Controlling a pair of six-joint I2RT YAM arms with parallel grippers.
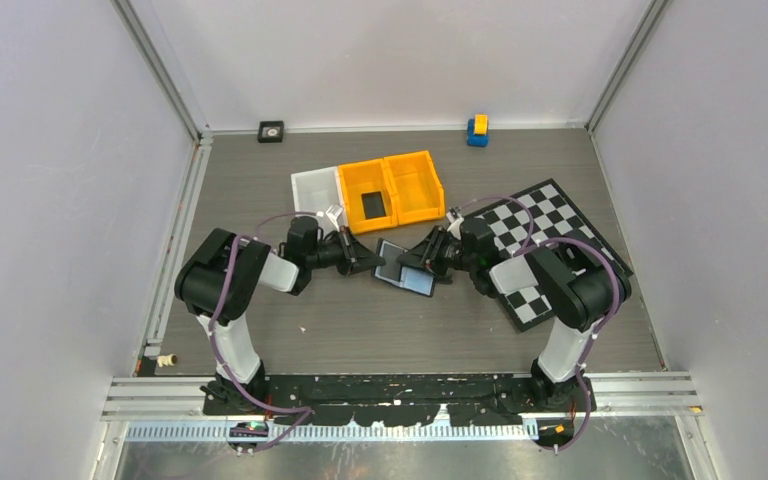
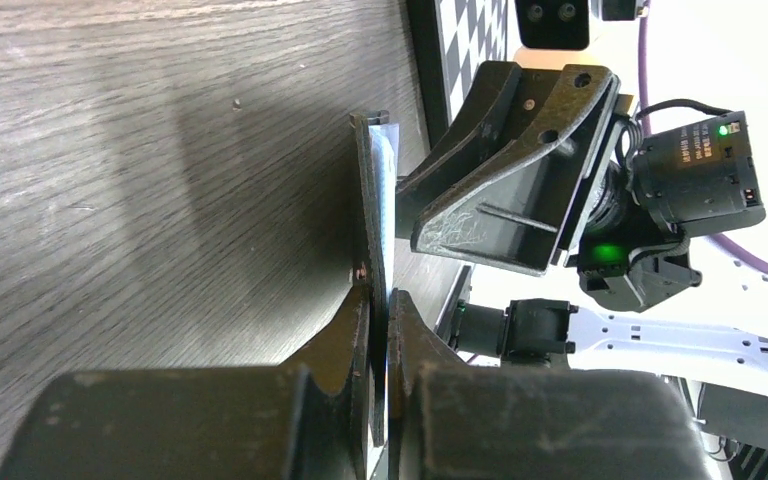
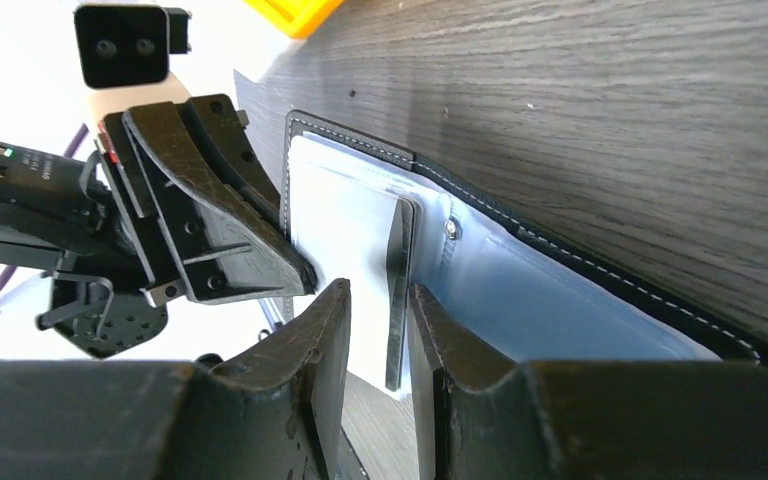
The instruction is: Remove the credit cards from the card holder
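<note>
The card holder (image 1: 415, 280), dark with stitched edges and pale clear sleeves, lies opened out between my arms in the top view. My left gripper is shut on it, holding it edge-on in the left wrist view. In the right wrist view the clear sleeve (image 3: 550, 310) fills the lower right, with a dark card-like edge (image 3: 398, 300) at the white left part. My right gripper stands part open over that edge, its fingertips close to the holder; whether they touch it is unclear.
Yellow bins (image 1: 415, 185) and a white bin (image 1: 312, 190) stand behind the holder. A checkered board (image 1: 560, 210) lies under the right arm. A small blue-yellow object (image 1: 478, 130) and a black box (image 1: 270, 131) are at the back. The front middle is clear.
</note>
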